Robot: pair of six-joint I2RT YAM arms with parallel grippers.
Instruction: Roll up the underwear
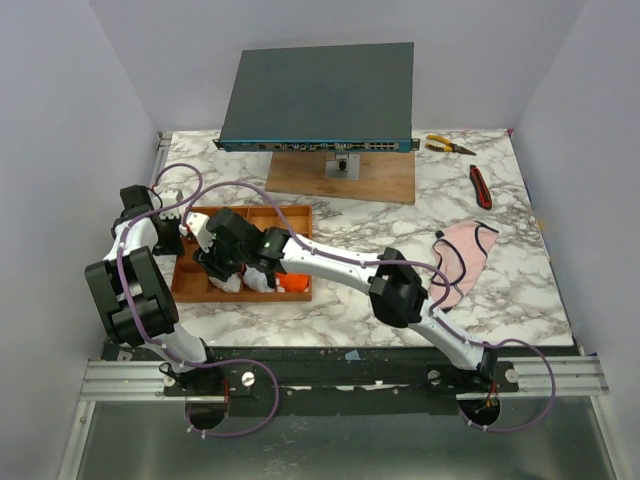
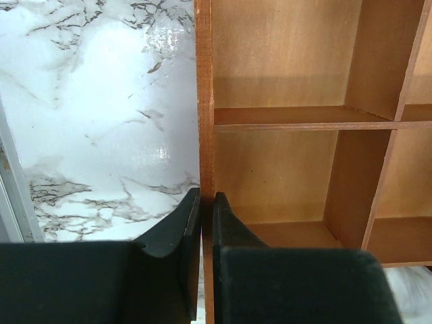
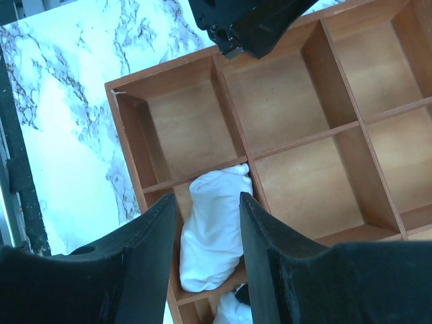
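A rolled white underwear (image 3: 214, 233) lies in a front compartment of the wooden box (image 1: 240, 297). My right gripper is above it, its fingers apart on either side in the right wrist view; nothing is seen gripped. My left gripper is shut on the box's left wall, one finger on each side. On the right of the table, a pink underwear (image 1: 463, 258) with black trim lies spread out flat.
More cloth, white (image 1: 258, 281) and orange (image 1: 294, 283), fills neighbouring front compartments; other compartments are empty. Behind the box stands a monitor-like dark panel (image 1: 318, 95) on a wooden board (image 1: 290, 180). Pliers (image 1: 450, 145) and a red cutter (image 1: 480, 187) lie at the back right. The table's middle is clear.
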